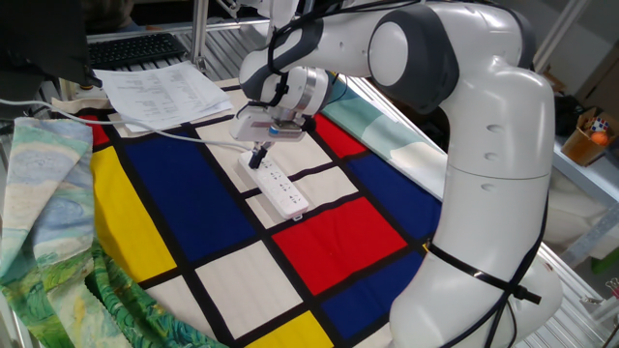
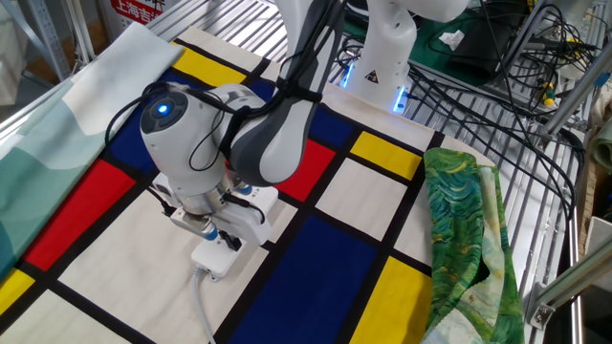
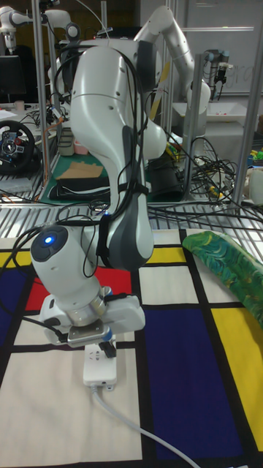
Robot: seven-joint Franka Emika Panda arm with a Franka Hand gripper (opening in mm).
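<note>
A white power strip [image 1: 278, 188] lies flat on the patterned cloth, its row of sockets facing up. Right over its cable end is my gripper [image 1: 258, 156], the dark fingertips close together and pointing down. They are at or just above the strip's top; contact cannot be made out. Nothing shows between them. In the second exterior view the hand covers the middle of the strip [image 2: 215, 258]. From the front, the strip's near end [image 3: 99, 371] shows below the dark fingertips [image 3: 108, 349].
A white cable [image 3: 144, 431] runs from the strip across the cloth. Printed papers [image 1: 164, 95] lie at the far left edge. A bunched green cloth [image 2: 469, 239] covers one side. The coloured blocks [image 1: 343, 242] around the strip are bare.
</note>
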